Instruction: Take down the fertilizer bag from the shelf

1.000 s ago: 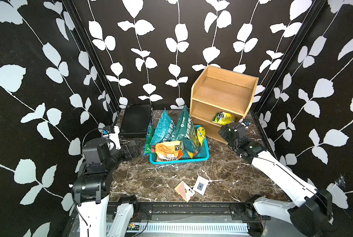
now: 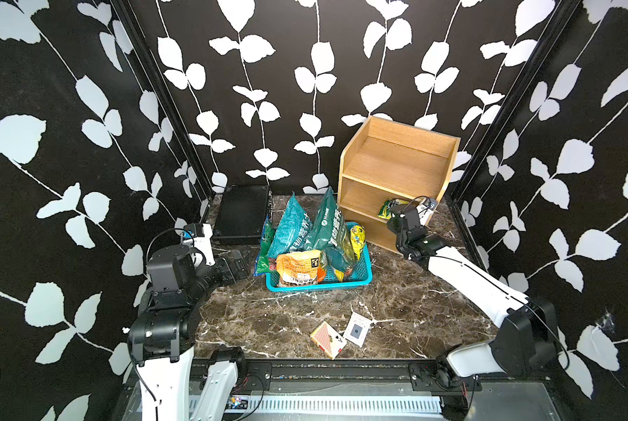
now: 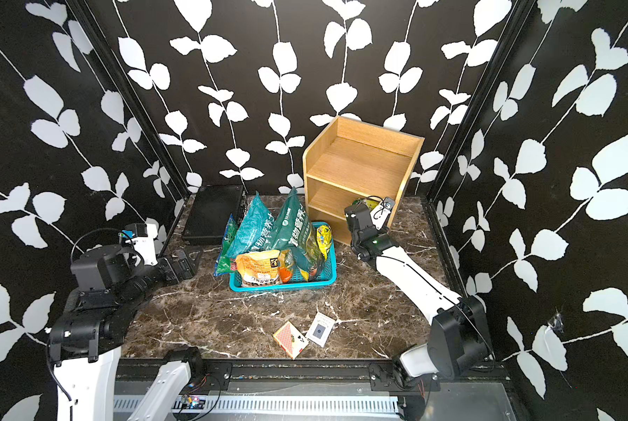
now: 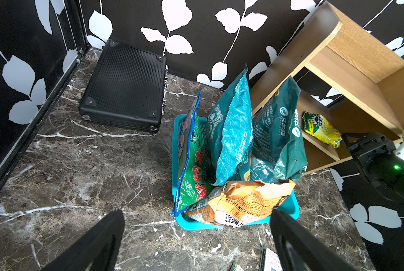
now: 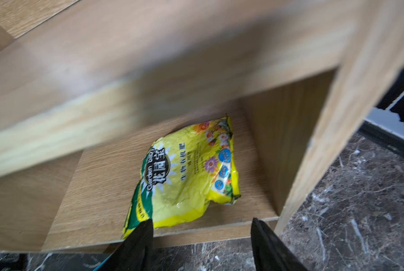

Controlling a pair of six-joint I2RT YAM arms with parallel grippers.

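A yellow-green fertilizer bag (image 5: 183, 176) lies on the middle board of the wooden shelf (image 2: 398, 161), partly hidden in the top views. My right gripper is at the front edge of that compartment, just short of the bag, its fingers apart with nothing visible between them. My left gripper hangs over the left part of the table, left and front of the basket; its wrist view shows two dark fingers spread wide, empty.
A teal basket (image 2: 366, 273) of upright and lying bags stands left of the shelf. A black case (image 2: 238, 210) is at the back left. Two small cards (image 2: 357, 328) lie near the front. The table between them is mostly clear.
My right arm has moved forward and up toward the shelf compartment, now covering more of the bag in the top left view. The left arm is unchanged.
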